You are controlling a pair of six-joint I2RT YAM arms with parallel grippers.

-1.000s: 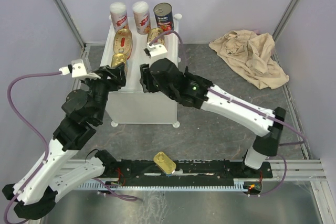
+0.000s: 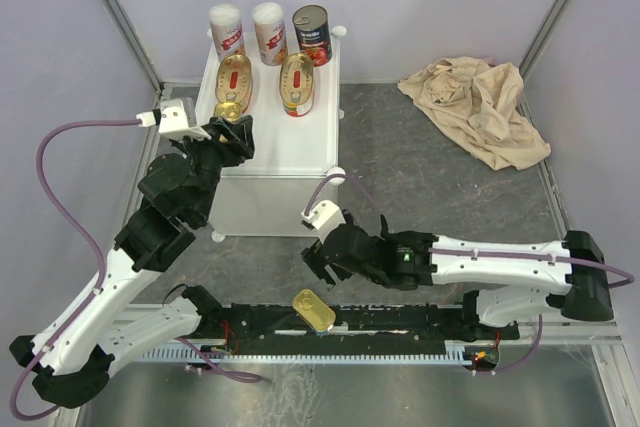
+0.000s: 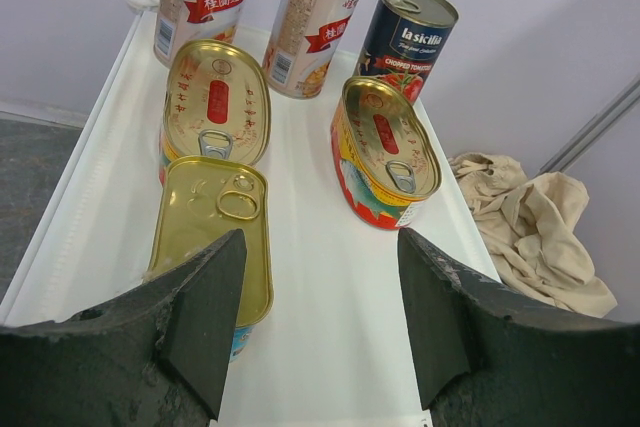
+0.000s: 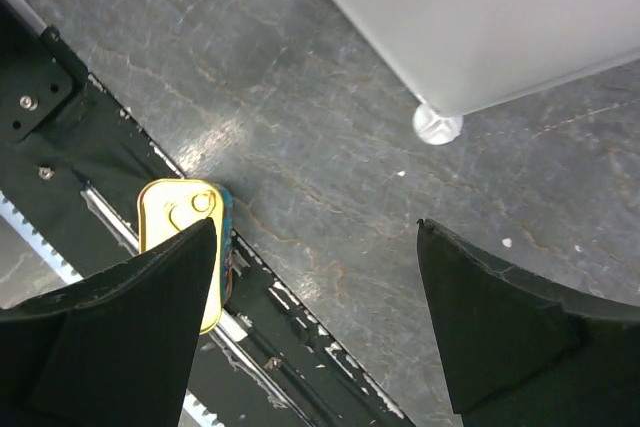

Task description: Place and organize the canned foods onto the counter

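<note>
On the white raised counter (image 2: 285,152) stand two tall white-topped cans (image 2: 227,31) (image 2: 270,35) and a dark tomato can (image 2: 312,35) in a back row. In front are two oval gold-lidded cans (image 3: 217,102) (image 3: 385,137), one left and one right. A plain gold-lidded can (image 3: 210,232) sits before the left one, partly behind a finger of my left gripper, which is open and empty. Another gold-lidded can (image 2: 314,310) lies low at the front, on the dark rail. My right gripper is above the floor near that can, fingers apart, nothing between them.
A crumpled beige cloth (image 2: 478,107) lies on the grey floor at right. The dark rail (image 2: 400,318) runs along the front. The counter's front right part is bare, and a white foot (image 4: 437,125) supports its corner.
My right gripper has come down from above the counter toward the front can. The left arm shifted slightly right. The cans on the counter look unmoved.
</note>
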